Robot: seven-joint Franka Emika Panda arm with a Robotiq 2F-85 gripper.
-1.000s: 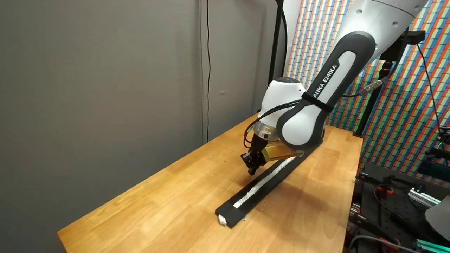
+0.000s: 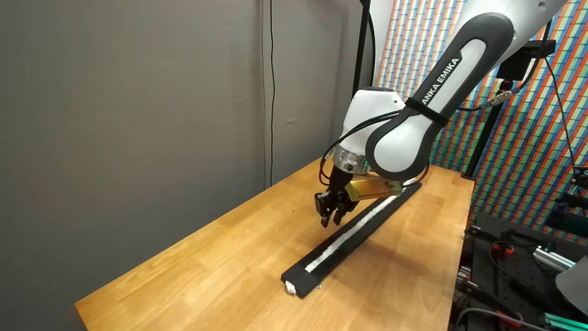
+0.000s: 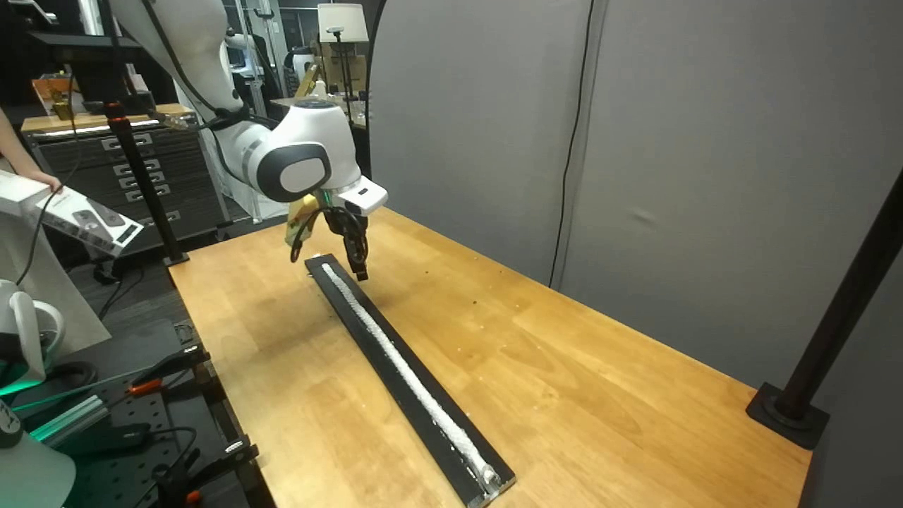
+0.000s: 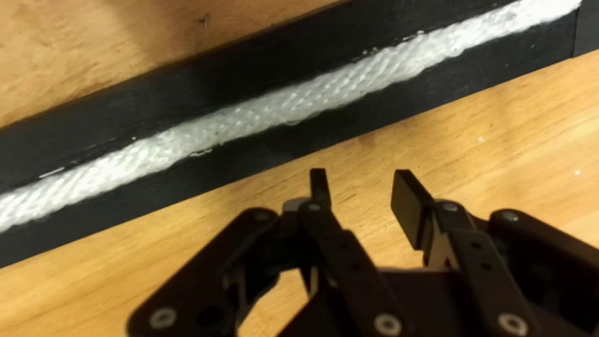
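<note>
A long black board (image 3: 385, 370) lies flat on the wooden table, with a white braided rope (image 3: 399, 365) running along its length. In the wrist view the rope (image 4: 292, 104) crosses from lower left to upper right, straight on the black board (image 4: 185, 92). My gripper is open, its fingertips apart over bare wood just beside the board's edge, with nothing between them. From exterior view 1, the gripper (image 2: 330, 222) hangs above the table next to the board (image 2: 347, 242), toward the wall side.
Wide stretches of the table (image 2: 220, 265) are bare. A grey wall (image 2: 165, 110) rises behind one long edge. A black post (image 3: 800, 372) stands at the table's far right corner, and clamps and tools lie on a dark cart (image 3: 152, 423) beside the table.
My arm has risen slightly. The board and rope have stayed in place.
</note>
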